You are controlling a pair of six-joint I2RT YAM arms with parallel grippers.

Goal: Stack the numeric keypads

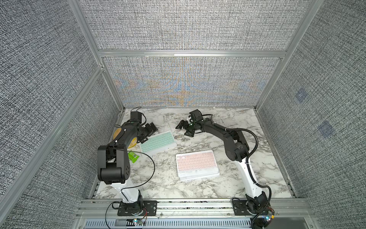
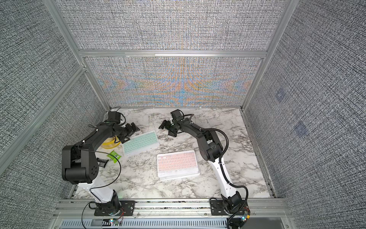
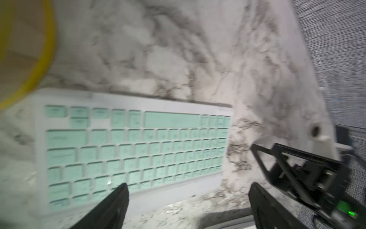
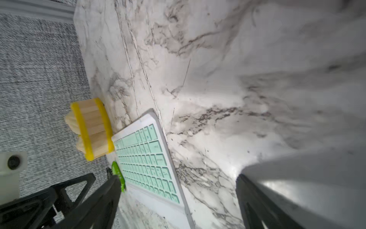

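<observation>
A mint-green keyboard [image 1: 157, 141] with a white frame lies alone on the marble table, left of centre and slanted. Nearer the front, a pink keyboard [image 1: 196, 162] rests on top of what looks like another white one, whose edge [image 1: 199, 177] shows below it. My left gripper [image 1: 148, 133] is open over the green keyboard's far left end; its fingers [image 3: 108, 208] frame the keyboard's long side in the left wrist view, holding nothing. My right gripper [image 1: 184, 129] stands open and empty, just beyond the green keyboard's right end.
A round wooden container with yellow rims [image 2: 111, 142] stands left of the green keyboard, partly under the left arm. A green packet [image 2: 114, 155] and a small black item [image 2: 102, 162] lie near it. Table to the right and back is clear.
</observation>
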